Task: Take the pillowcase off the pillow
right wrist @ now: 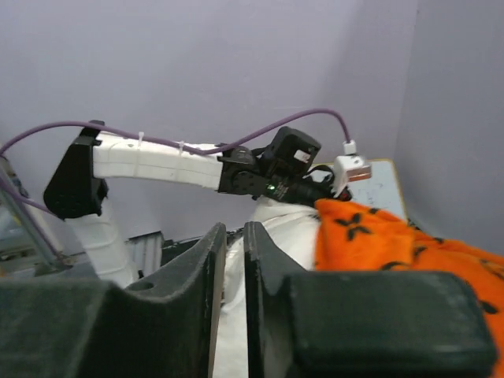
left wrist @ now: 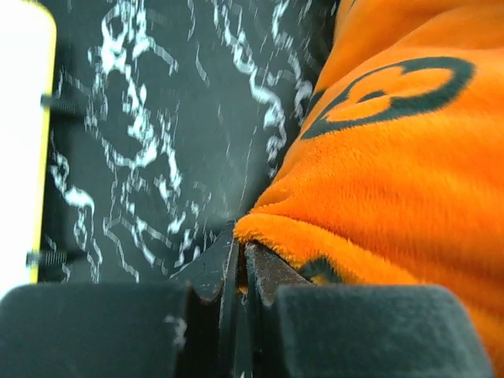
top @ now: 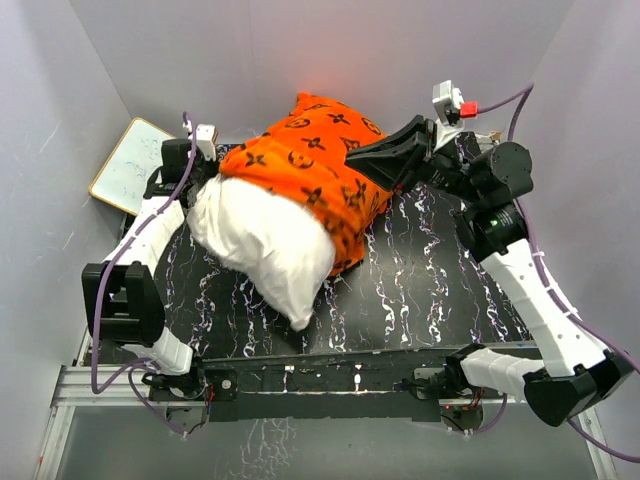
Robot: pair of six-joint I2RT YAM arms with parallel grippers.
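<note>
The orange patterned pillowcase (top: 310, 170) lies in the middle and back, with the white pillow (top: 262, 240) draped in front of it toward the near edge. My left gripper (top: 210, 160) is at the pillowcase's left end; in the left wrist view its fingers (left wrist: 262, 276) are shut at the orange fabric's edge, though what is between them is largely hidden. My right gripper (top: 365, 160) is above the orange cloth, apparently holding nothing; in the right wrist view its fingertips stand slightly apart, with cloth beyond them.
A whiteboard (top: 118, 180) lies at the far left beside the left arm. The dark marbled table (top: 450, 300) is otherwise bare at the right and front. Grey walls bound the back and sides.
</note>
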